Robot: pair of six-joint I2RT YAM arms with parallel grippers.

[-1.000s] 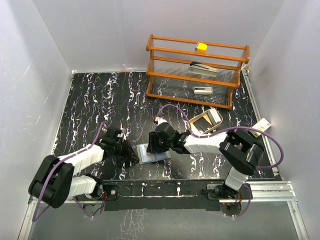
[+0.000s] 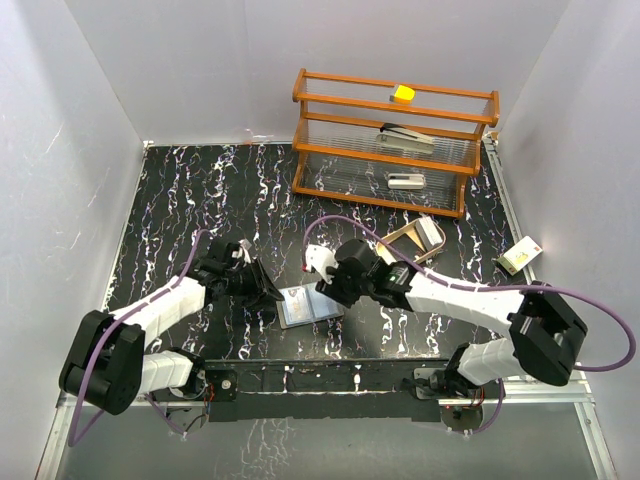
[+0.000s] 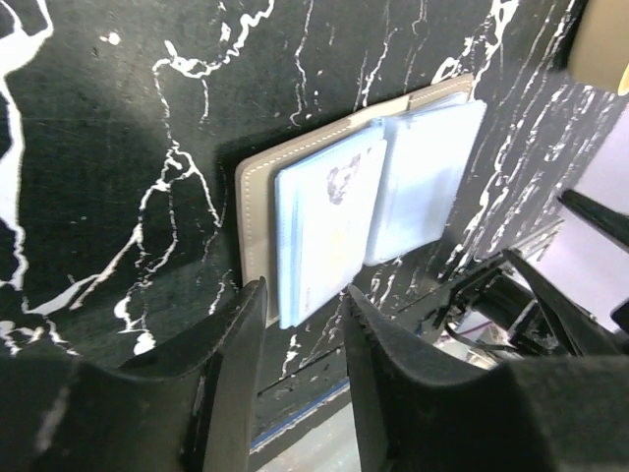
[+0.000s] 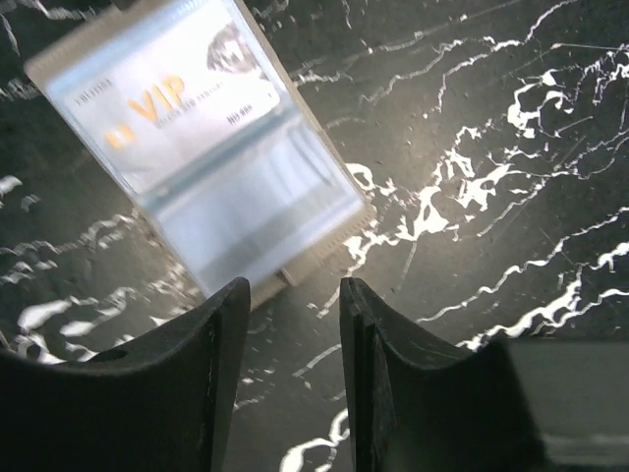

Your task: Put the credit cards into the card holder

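The beige card holder (image 2: pixel 310 306) lies flat on the dark marble mat, front centre. One pale card sits in it, with an orange VIP print (image 4: pixel 162 103), an empty clear sleeve (image 3: pixel 423 172) beside it. My left gripper is just left of the holder, its fingers part open at the holder's near edge, nothing clearly between them. My right gripper hangs over the holder's right part, fingers part open, nothing seen between them.
An orange wooden shelf (image 2: pixel 380 142) with staplers stands at the back. A tan box (image 2: pixel 410 242) sits behind the right arm, a small pale box (image 2: pixel 520 255) at the far right. The mat's left rear is clear.
My right gripper has moved right and up, uncovering more of the holder and card. My left gripper has shifted slightly right and back.
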